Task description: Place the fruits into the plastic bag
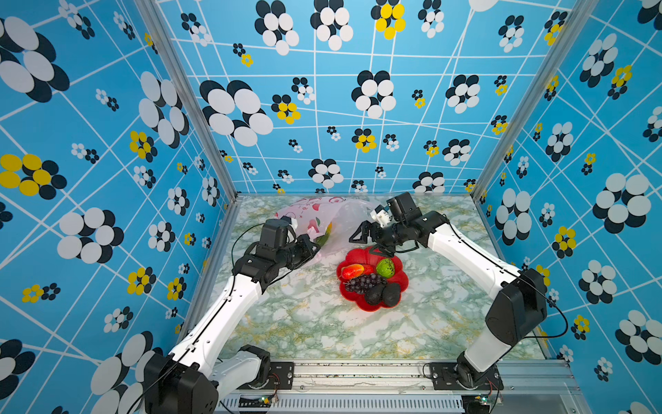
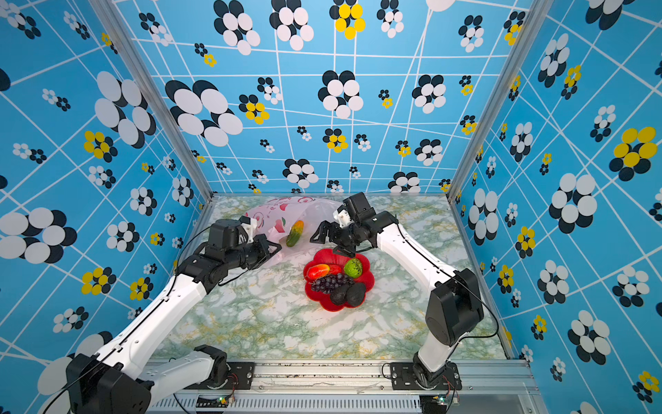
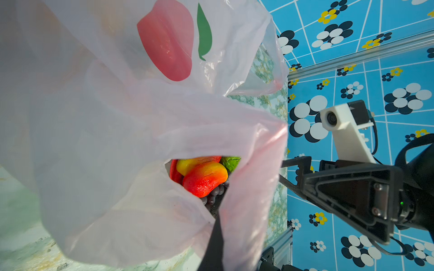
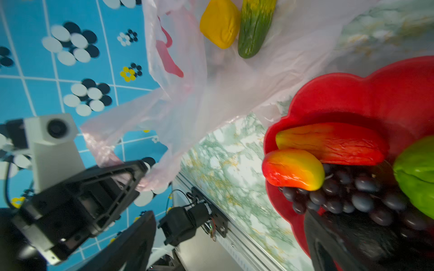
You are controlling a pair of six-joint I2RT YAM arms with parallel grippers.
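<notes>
The pinkish translucent plastic bag (image 4: 235, 85) lies with its mouth spread, and my left gripper (image 1: 311, 249) is shut on its edge. A cucumber (image 4: 257, 27) and a yellow fruit (image 4: 220, 22) rest in the bag. To the right, a red scalloped plate (image 2: 367, 284) bears a red-yellow mango (image 4: 293, 169), a long red fruit (image 4: 336, 143), dark grapes (image 4: 361, 198), a green fruit (image 1: 385, 268) and dark round fruits (image 1: 391, 295). My right gripper (image 1: 369, 243) stands open above the plate's far edge, its fingers (image 4: 131, 239) apart with nothing between them.
Bare marbled table (image 1: 289, 324) stretches in front of the plate and to its right (image 1: 455, 303). The two grippers are close together, with the bag's mouth between them. Patterned walls enclose the table.
</notes>
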